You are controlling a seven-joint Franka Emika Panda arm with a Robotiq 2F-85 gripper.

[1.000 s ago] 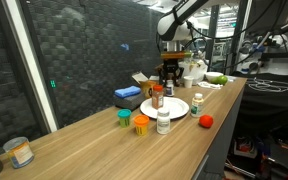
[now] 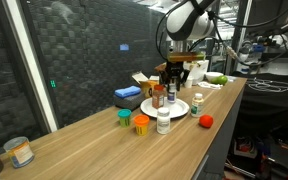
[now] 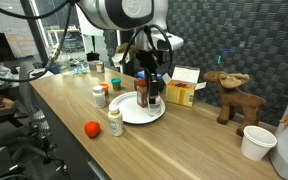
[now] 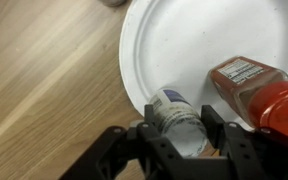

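A small bottle with a pale lid [image 4: 181,128] sits between the fingers of my gripper, which is shut on it. In exterior view 1 this bottle [image 2: 171,97] stands upright at the plate, below my gripper [image 2: 171,86]; whether its base touches the plate I cannot tell. The white plate [image 4: 149,35] spreads beneath it in the wrist view. Close beside it on the plate is a red-lidded spice jar [image 4: 259,92], also seen in exterior view 2 as a jar [image 3: 142,92].
A red ball-like item [image 3: 91,129] and a white-capped bottle [image 3: 115,123] stand in front of the plate. Orange [image 2: 142,123] and green [image 2: 124,117] containers stand left of it. A yellow box [image 3: 182,88], toy moose [image 3: 238,98] and white cup [image 3: 255,142] lie farther off.
My gripper has moved level toward the camera, bringing the bottle from the plate's far side to over the plate beside the red-lidded jar.
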